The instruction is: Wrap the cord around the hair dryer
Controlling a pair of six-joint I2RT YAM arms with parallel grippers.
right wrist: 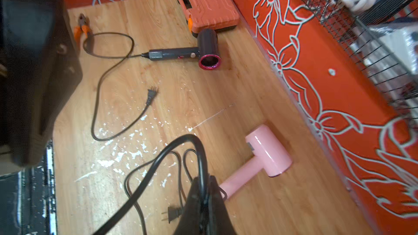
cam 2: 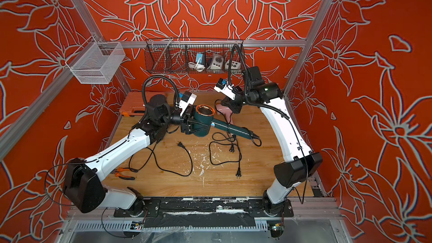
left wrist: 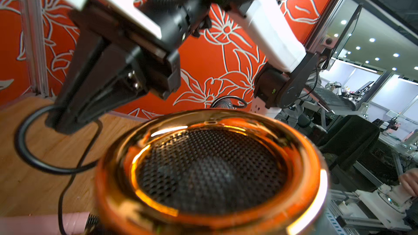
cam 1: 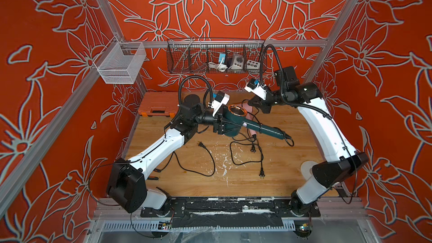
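My left gripper [cam 1: 220, 123] is shut on a dark green hair dryer [cam 1: 263, 129] with a copper rim [left wrist: 211, 215], held above mid-table with its handle pointing right. Its black cord [right wrist: 148, 176] loops up to my right gripper [cam 2: 229, 103], which is shut above and behind the handle; in the right wrist view the cord runs over its fingertips, and I cannot tell whether it is pinched.
A pink hair dryer [right wrist: 270, 152] with tangled cords lies beneath. A dark hair dryer [right wrist: 174, 53], orange case [cam 1: 155, 103] and pliers [cam 2: 126, 176] lie at the left. Wire baskets [cam 1: 216, 56] hang behind.
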